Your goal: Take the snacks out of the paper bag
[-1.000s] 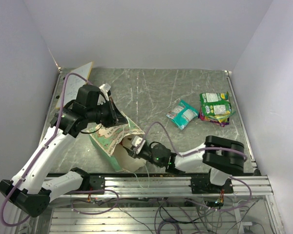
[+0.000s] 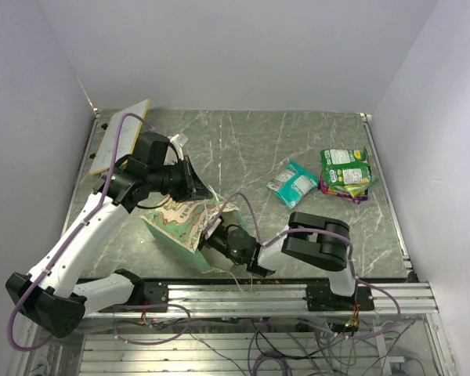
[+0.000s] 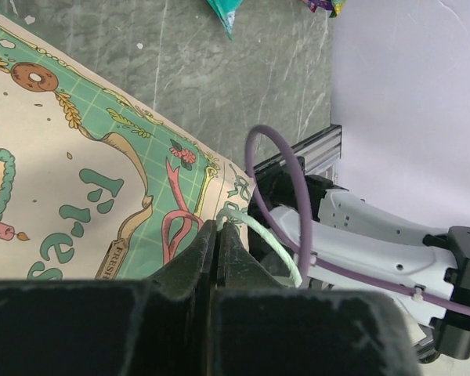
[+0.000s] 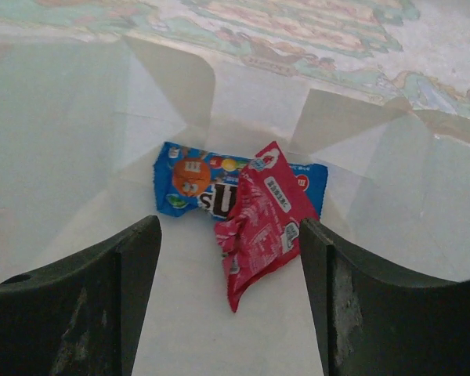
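Note:
The paper bag lies on its side at the lower middle of the top view. My left gripper is shut on its pale handle, holding up the printed top side. My right gripper is at the bag's mouth, fingers apart with nothing between them. Inside, in the right wrist view, lie a red snack packet and, behind it, a blue packet.
A teal packet lies on the table right of the bag. A pile of green and purple packets is farther right. A white board stands back left.
Over the last second my left gripper has lifted slightly with the bag's rim. The right arm has shifted, its rear section moving left and its gripper further into the bag's mouth.

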